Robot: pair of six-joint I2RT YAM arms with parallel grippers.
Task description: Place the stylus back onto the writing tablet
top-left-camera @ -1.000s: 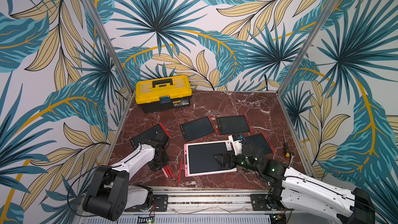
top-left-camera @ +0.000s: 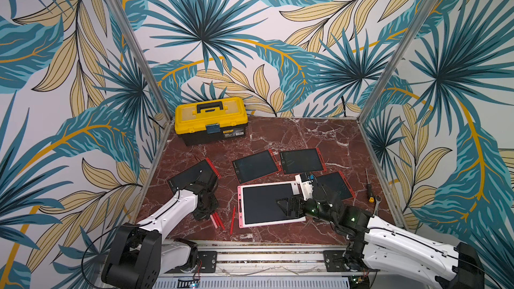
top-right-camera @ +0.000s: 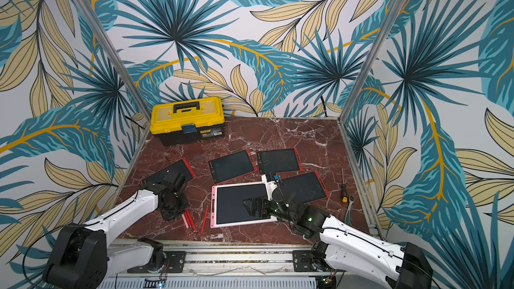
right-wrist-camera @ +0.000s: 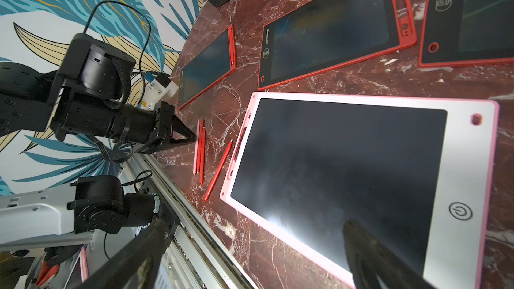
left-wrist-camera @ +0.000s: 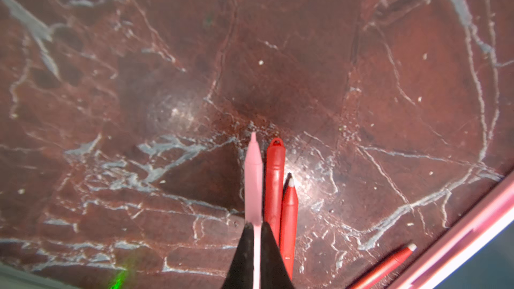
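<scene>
A white-and-pink writing tablet (top-left-camera: 267, 202) lies at front centre. To its left lie a pink stylus (left-wrist-camera: 252, 187) and several red styluses (left-wrist-camera: 274, 176), one (right-wrist-camera: 216, 170) apart from the group. My left gripper is shut, hanging low in line with the pink stylus; from above I cannot tell whether anything is between its tips. My right gripper is open above the white tablet, with nothing between its fingers.
Several red-framed tablets (top-right-camera: 229, 167) lie behind and beside the white one. A yellow toolbox (top-right-camera: 187, 115) stands at the back left. A screwdriver (top-right-camera: 343, 192) and a wrench (top-right-camera: 350, 206) lie at the right edge. The back centre is clear.
The left arm's upper links have shifted slightly, while its gripper stays near the styluses. The right arm and the objects have not moved.
</scene>
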